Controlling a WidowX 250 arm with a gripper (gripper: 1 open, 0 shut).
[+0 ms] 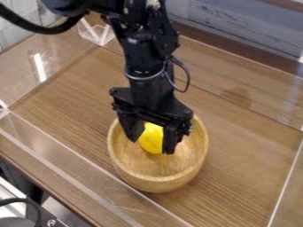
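Note:
My black gripper [151,124] hangs down from the top of the view into a round wooden bowl [159,177], its fingers open on either side of a yellow object [151,140]. The yellow object sits inside the bowl, its upper part partly covered by the gripper. Whether the fingers touch it I cannot tell.
The wooden table [246,151] is clear to the right and left of the bowl. A wall or raised edge runs along the back, and clear plastic pieces show at the left edge. A dark cable lies at the lower left.

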